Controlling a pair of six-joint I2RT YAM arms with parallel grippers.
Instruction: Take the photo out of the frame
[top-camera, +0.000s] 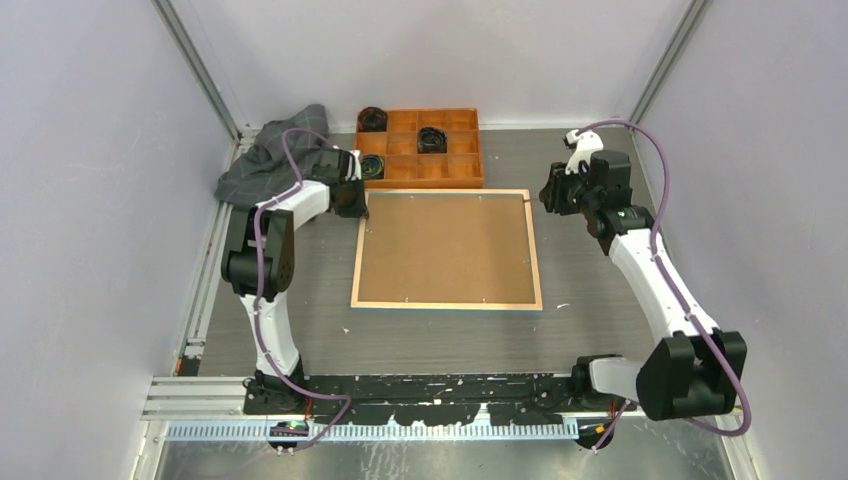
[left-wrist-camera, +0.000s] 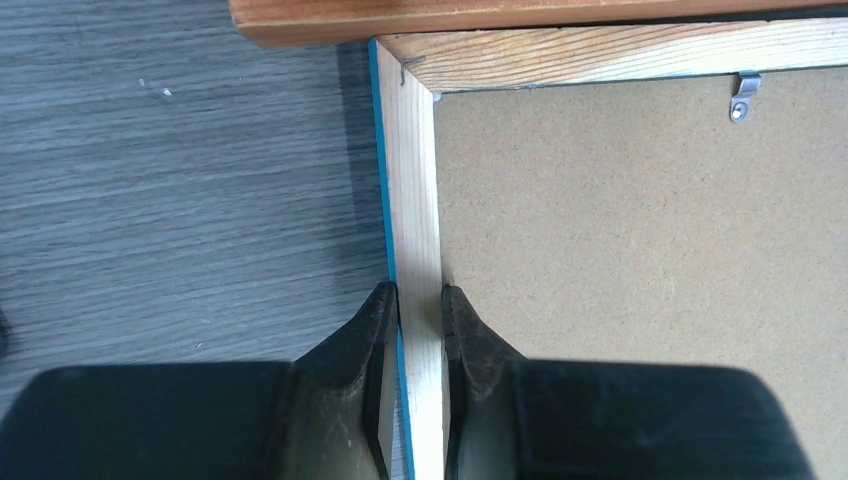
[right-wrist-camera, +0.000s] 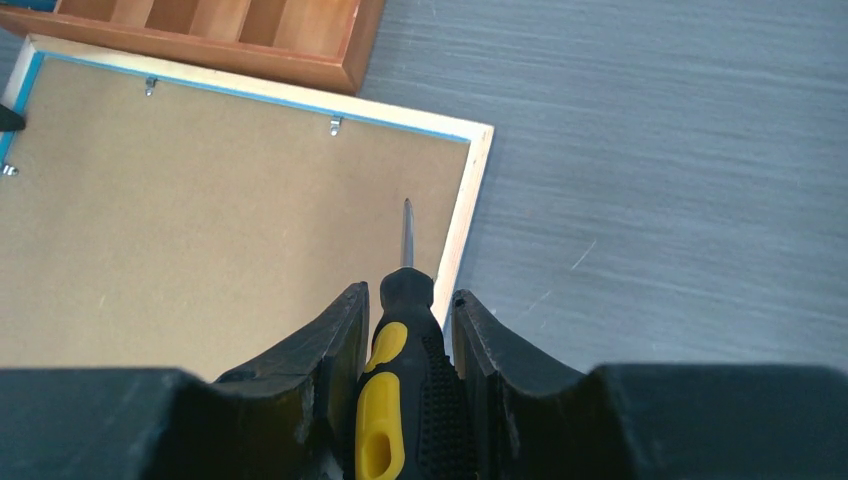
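The picture frame (top-camera: 356, 255) lies back side up on the table, its pale wooden border around a brown backing board (top-camera: 447, 250). Small metal clips hold the board's edge, such as one clip (left-wrist-camera: 741, 97) in the left wrist view and another clip (right-wrist-camera: 335, 126) in the right wrist view. My left gripper is shut on the frame's left side, one finger on either side of the wood. Shut on a black and yellow screwdriver (right-wrist-camera: 403, 330), my right gripper hovers by the frame's right side. The photo is hidden from sight.
An orange wooden compartment tray (top-camera: 402, 145) holding several dark coils stands against the frame's far edge. Grey cloth (top-camera: 260, 165) is heaped at the back left. Bare table (top-camera: 585, 270) lies to the right and in front of the frame.
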